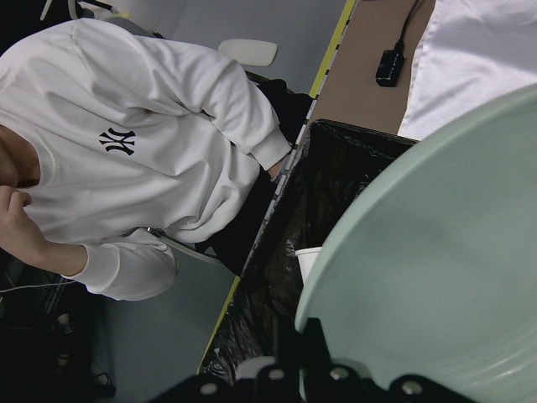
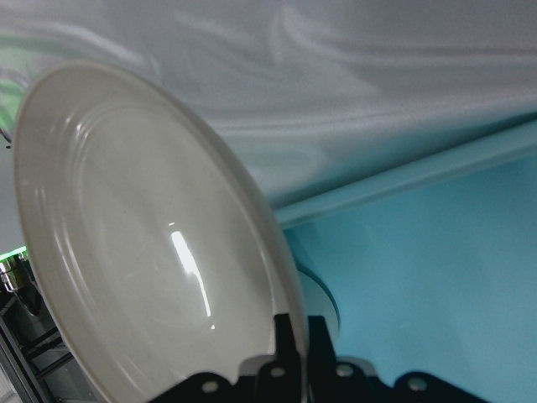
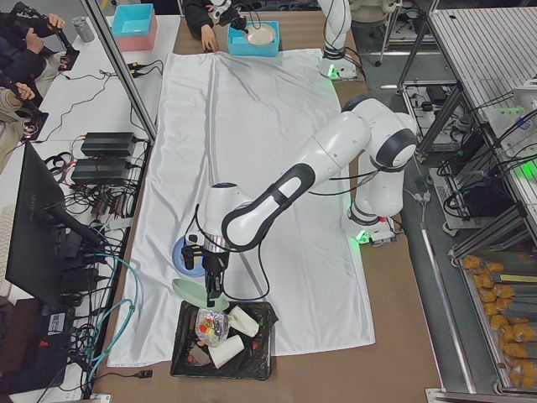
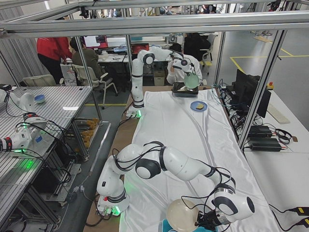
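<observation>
A pale green plate [image 1: 428,252] is held by its rim in my left gripper, above a black bag-lined bin [image 3: 185,365] holding cups and other items. At the other end of the table my right gripper is shut on the rim of a cream plate [image 2: 151,227], which is tilted over a light blue bin [image 2: 428,252]. A blue plate [image 4: 198,109] with a yellow piece on it lies on the cloth near the black bin.
The white cloth [image 3: 243,117] between the two ends is clear. A person in white [image 1: 151,134] sits just beyond the black bin. Monitors and cables line one side.
</observation>
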